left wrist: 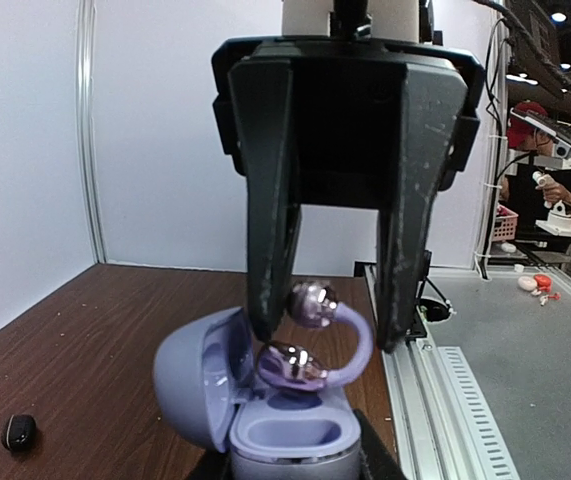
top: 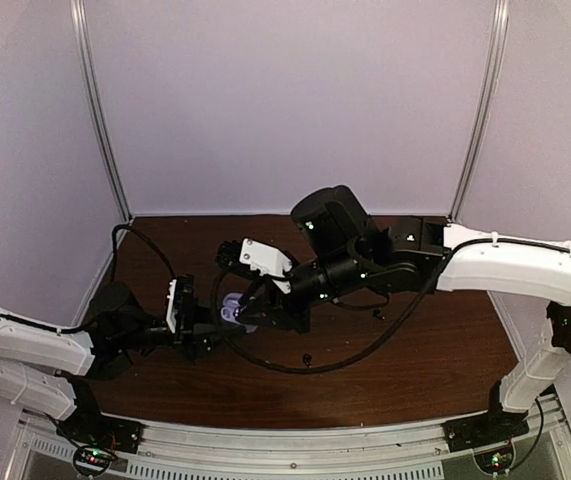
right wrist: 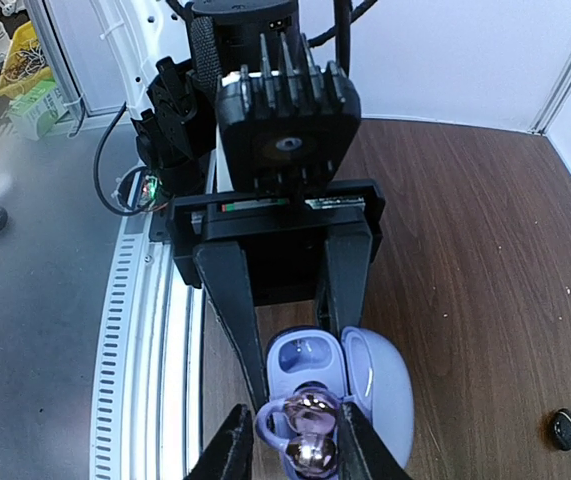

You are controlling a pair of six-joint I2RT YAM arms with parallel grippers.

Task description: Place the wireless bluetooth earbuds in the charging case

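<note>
My left gripper is shut on the lilac charging case, whose lid stands open. One case well is empty in the left wrist view. A lilac clip-shaped earbud with two shiny ball ends is held by my right gripper, which comes down over the case. Its lower ball sits at the other well; whether it touches the bottom cannot be told. In the right wrist view the earbud covers that well, between my right fingers, while the left gripper grips the case body.
A small black object lies on the brown table, clear of both arms. Another small dark piece lies in front of the right gripper. The right arm's cable loops low over the table. Open table lies around.
</note>
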